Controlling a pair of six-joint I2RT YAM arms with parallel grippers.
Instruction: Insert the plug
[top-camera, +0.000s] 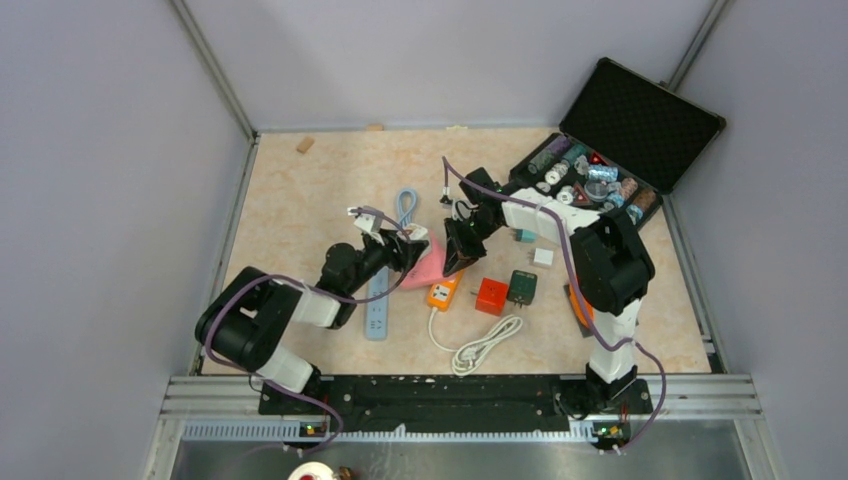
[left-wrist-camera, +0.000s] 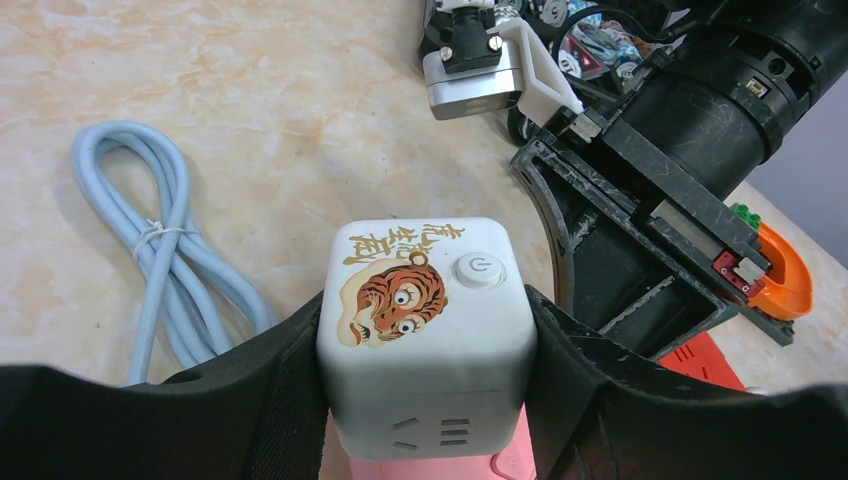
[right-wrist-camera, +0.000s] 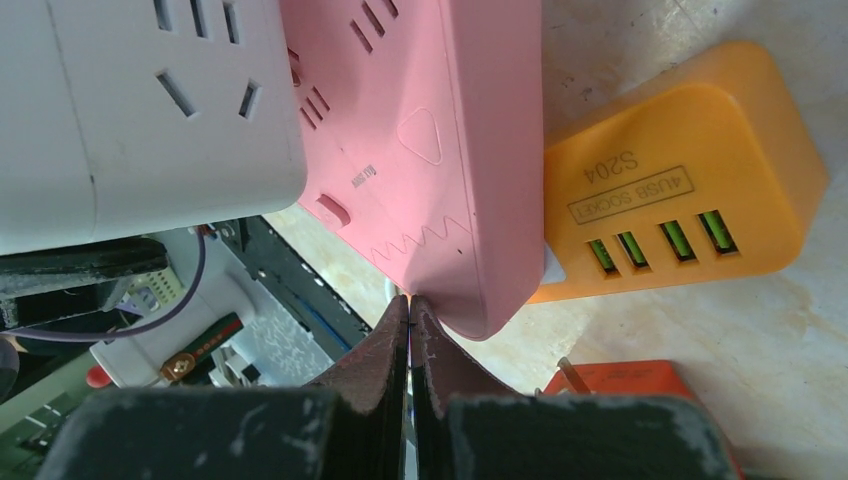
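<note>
My left gripper is shut on a white cube adapter with a tiger print, held over the pink power strip (top-camera: 425, 265); its socket face shows at upper left in the right wrist view (right-wrist-camera: 190, 100). My right gripper is shut with nothing visible between its fingers, its tips against the near end of the pink strip (right-wrist-camera: 420, 180). The orange USB socket strip (right-wrist-camera: 680, 180) lies beside and partly beneath the pink one.
A light blue strip (top-camera: 376, 318) lies left. Red (top-camera: 491, 296) and dark green (top-camera: 521, 288) adapters sit right. A white coiled cable (top-camera: 478, 350) lies in front, an open case (top-camera: 590, 185) at back right.
</note>
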